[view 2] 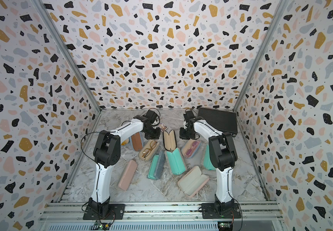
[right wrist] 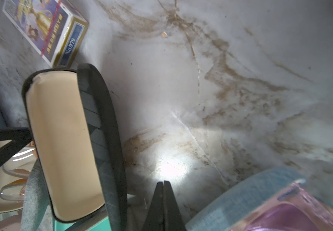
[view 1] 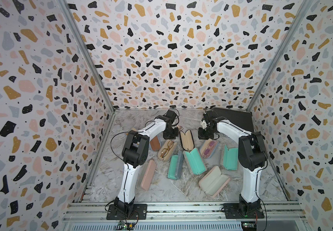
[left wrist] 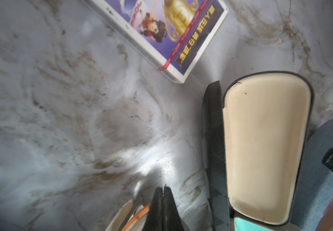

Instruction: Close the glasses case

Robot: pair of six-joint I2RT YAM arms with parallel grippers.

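Observation:
Between my two arms an open black glasses case (view 1: 187,139) with a cream lining lies on the marble table, its halves spread in a V and nothing in it. One cream half (left wrist: 266,146) fills the right of the left wrist view; the other half (right wrist: 64,146) shows in the right wrist view with its dark outer wall. My left gripper is shut beside the case on its left, apart from it. On the other side my right gripper is also shut, a short gap away from the dark wall. Nothing shows between either pair of fingers.
A card box (left wrist: 166,30) lies behind the case. Close in front is an open turquoise-lined case (view 1: 195,161). Cases with glasses (view 1: 167,150) and purple sunglasses (view 1: 208,148) flank it. A black box (view 1: 233,118) stands at the back right.

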